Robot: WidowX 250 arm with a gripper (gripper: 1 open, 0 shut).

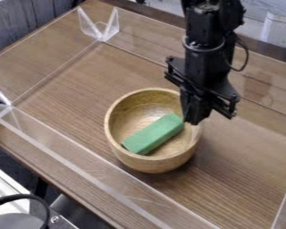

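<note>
A round wooden bowl (128, 152) stands on the wooden table, with a green block (153, 134) lying inside it, slanting from lower left to upper right. My black gripper (196, 115) hangs just above the bowl's upper right rim, pointing down, above and right of the block and apart from it. Its fingertips look shut, with nothing visible between them.
The wooden table (74, 80) is clear left of and behind the bowl, and to its right. Clear plastic pieces (100, 27) stand at the back left. A grey metal fitting with a cable is at the bottom left corner.
</note>
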